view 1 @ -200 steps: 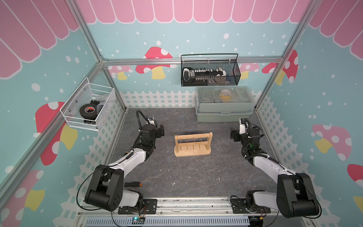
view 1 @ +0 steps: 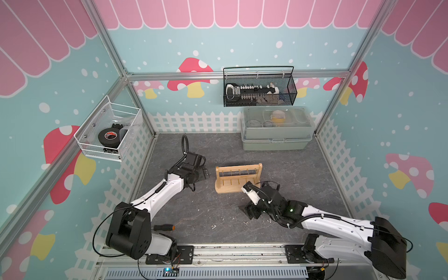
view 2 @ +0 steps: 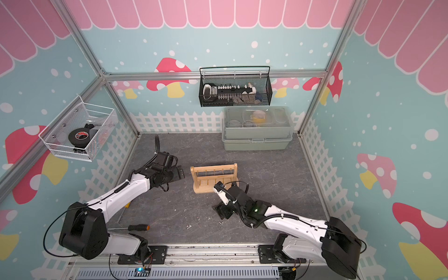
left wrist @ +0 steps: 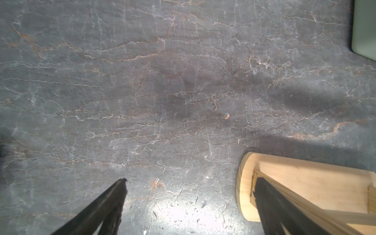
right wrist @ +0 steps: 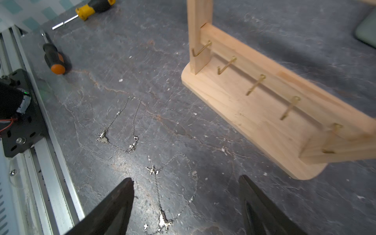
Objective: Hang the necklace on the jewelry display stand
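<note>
Two thin silver necklaces show in the right wrist view: one [right wrist: 133, 126] lies farther off to the left, the other [right wrist: 157, 184] closer, ahead of my right gripper. Its fingers are spread with nothing between them, above the table in front of the stand. The wooden display stand [right wrist: 250, 101] with brass hooks [right wrist: 256, 84] is upright, and its hooks carry nothing that I can see. Left of the stand, my left gripper is open and empty over bare table; in the left wrist view part of the stand [left wrist: 305, 168] sits beside its right finger.
At the table's left front lie an orange-tipped screwdriver [right wrist: 54, 60] and a yellow one [right wrist: 86, 11]. A green lidded box [view 1: 277, 140] stands at the back right. Wire baskets hang on the back [view 1: 260, 93] and left [view 1: 109, 133] frames. Table left and right of the stand is clear.
My right arm has swung left and forward from right of the stand to the area in front of it. The left arm has shifted slightly toward the front. The stand has stayed put.
</note>
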